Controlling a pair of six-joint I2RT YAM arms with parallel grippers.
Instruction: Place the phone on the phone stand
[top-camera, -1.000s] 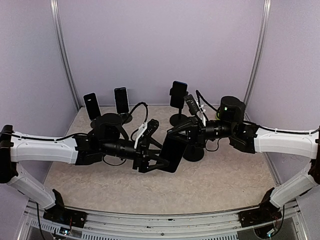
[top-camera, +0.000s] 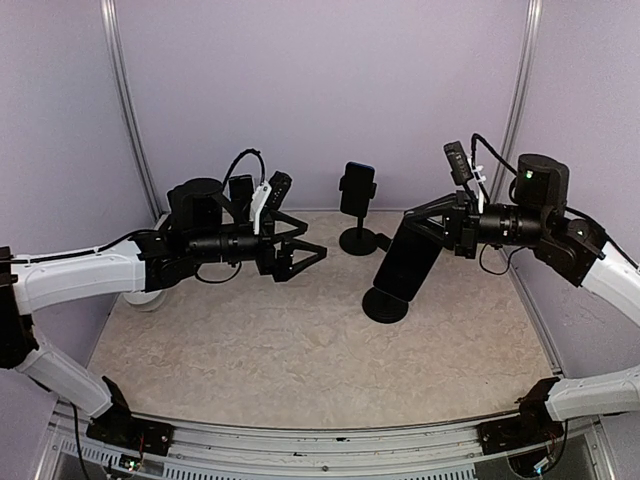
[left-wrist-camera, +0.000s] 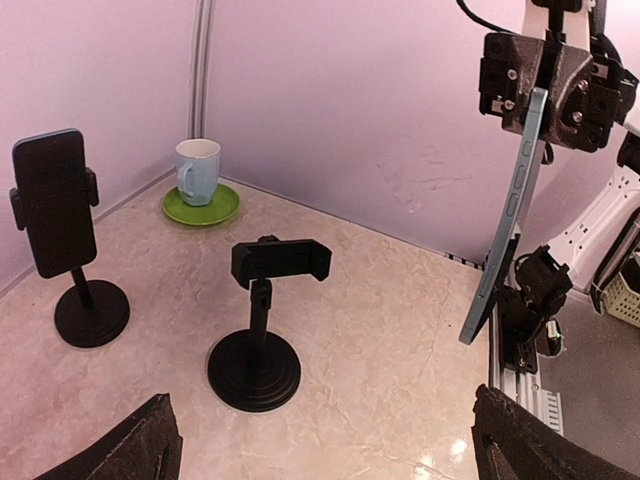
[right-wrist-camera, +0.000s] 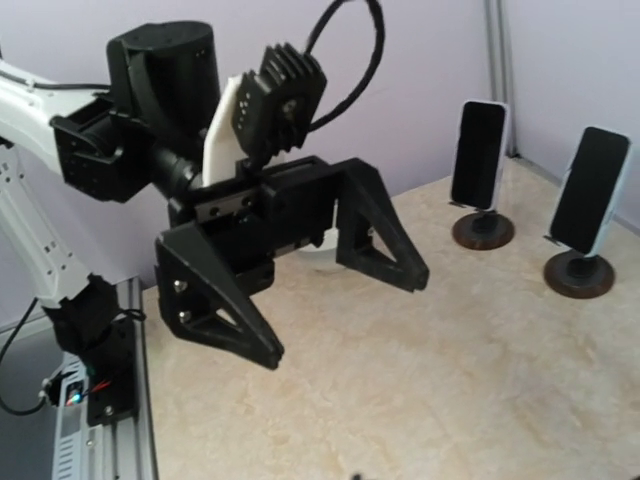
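My right gripper (top-camera: 432, 222) is shut on a black phone (top-camera: 402, 265), which hangs tilted over an empty stand with a round base (top-camera: 385, 308); in the left wrist view the phone (left-wrist-camera: 505, 220) shows edge-on, to the right of that stand's black holder (left-wrist-camera: 280, 258). My left gripper (top-camera: 305, 246) is open at centre left with nothing between its fingers. Its black fingertips also show at the bottom of the left wrist view.
A phone on a stand (top-camera: 356, 190) stands at the back centre; two more (right-wrist-camera: 480, 155) (right-wrist-camera: 585, 195) show in the right wrist view. A mug (left-wrist-camera: 198, 172) on a green plate (left-wrist-camera: 201, 208) is at the back right. The front table surface is clear.
My right gripper has carried the phone up and to the right, over the stand. My left gripper has let the phone go and moved up and back.
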